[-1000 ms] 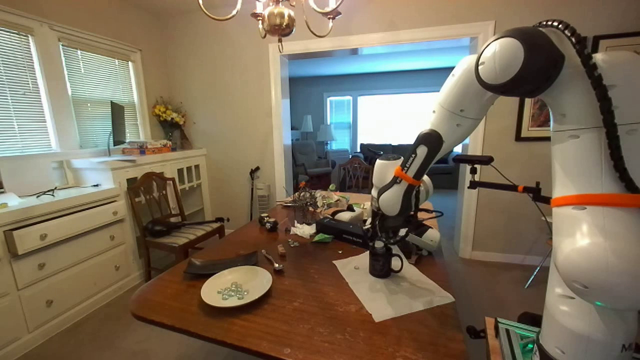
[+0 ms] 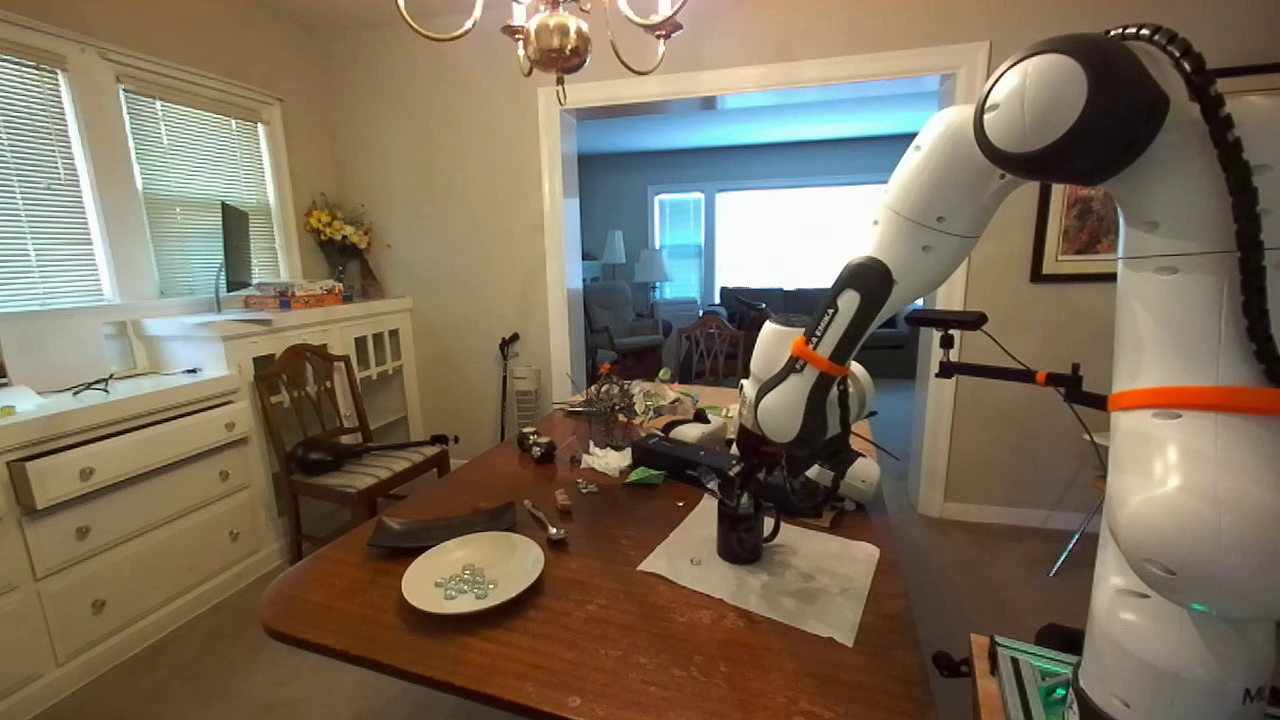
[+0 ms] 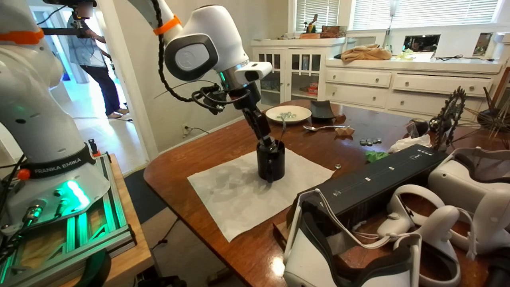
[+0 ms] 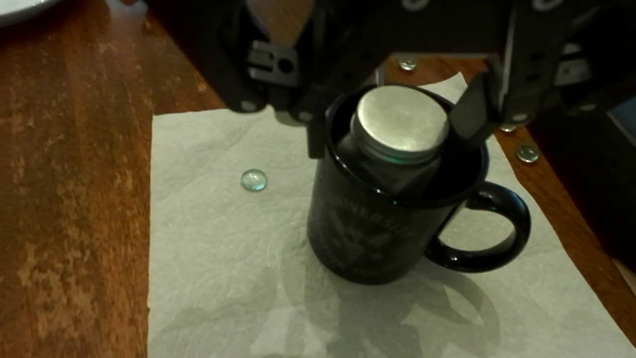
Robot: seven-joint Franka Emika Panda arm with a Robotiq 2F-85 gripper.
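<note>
A black mug (image 4: 369, 226) with lettering stands upright on a white paper towel (image 4: 208, 256), its handle to the right in the wrist view. Inside it is a container with a silver lid (image 4: 402, 119); its lower part is hidden by the mug wall. My gripper is over the mug with its fingers well apart. One finger (image 4: 316, 134) is outside the left rim; the other finger (image 4: 477, 110) is by the right rim, and whether it touches cannot be told. In exterior view 2 the gripper points down into the mug's mouth, where a thin handle (image 3: 283, 125) also sticks up.
A clear glass bead (image 4: 254, 180) lies on the towel. A white plate (image 2: 420, 588) of glass beads, a dark tray (image 2: 444, 526) and a spoon (image 2: 546, 523) are on the table's left part. Beyond the mug, a long black box (image 3: 368, 179) and white headsets (image 3: 306, 253) crowd the table.
The mug and the paper towel under it have shifted left in exterior view 1, and the gripper has moved left too. The plate and its beads are where they were.
</note>
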